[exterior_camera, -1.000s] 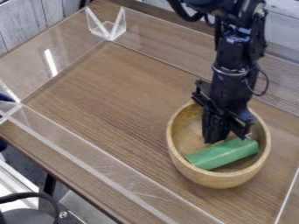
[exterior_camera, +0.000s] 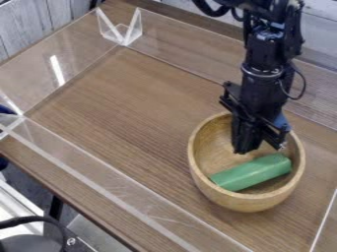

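Note:
A round wooden bowl stands at the right front of the table with a green cylindrical object lying in it. The black gripper reaches down from the top into the back of the bowl, just behind the green object. It looks shut, with nothing visible between its fingers; its tips are partly hard to make out.
The wooden table is mostly clear to the left and behind the bowl. A small clear plastic piece sits at the back left. Black cables and hardware lie past the table's left front edge.
The gripper has shifted very slightly at the back of the bowl. The bowl and green object stay about where they were.

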